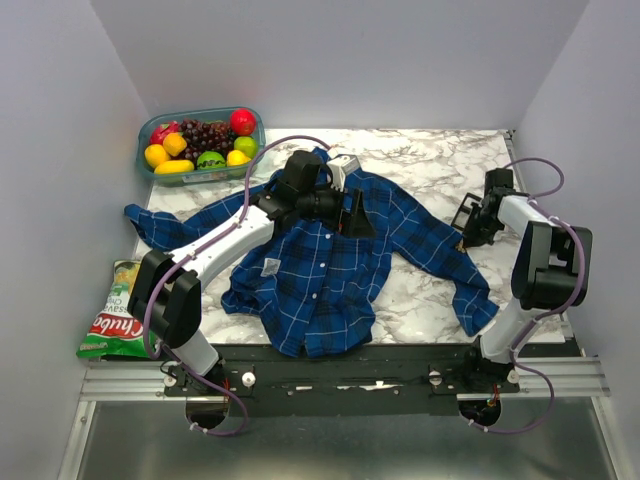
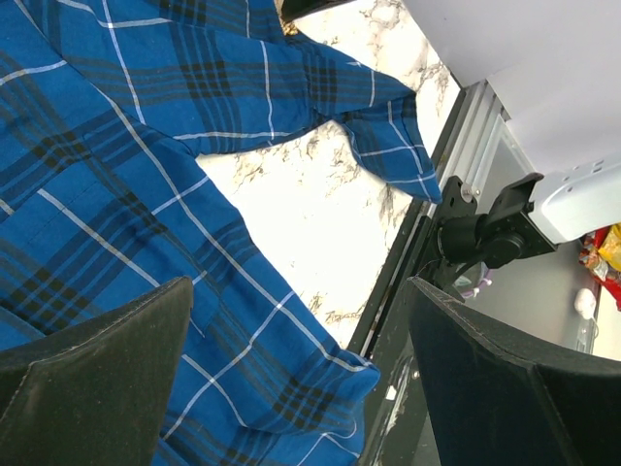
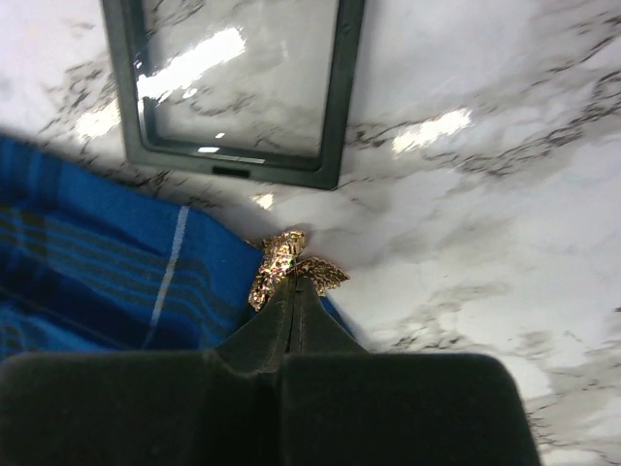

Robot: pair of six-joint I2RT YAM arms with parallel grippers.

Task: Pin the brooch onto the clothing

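Observation:
The blue plaid shirt (image 1: 310,270) lies spread on the marble table, one sleeve reaching right. A gold brooch (image 3: 279,262) sits at that sleeve's edge, beside the tips of my right gripper. Those fingers are shut together; whether a thin part of the brooch is pinched between them cannot be told. In the top view the brooch (image 1: 461,246) is small and partly hidden by the gripper. My left gripper (image 1: 358,215) is open above the shirt's upper body, with nothing between its fingers.
A dark-rimmed clear tray (image 3: 335,107) lies just beyond the brooch. A fruit basket (image 1: 187,178) stands at the back left, and a snack bag (image 1: 110,310) lies at the left edge. Bare marble (image 1: 420,150) is free at the back.

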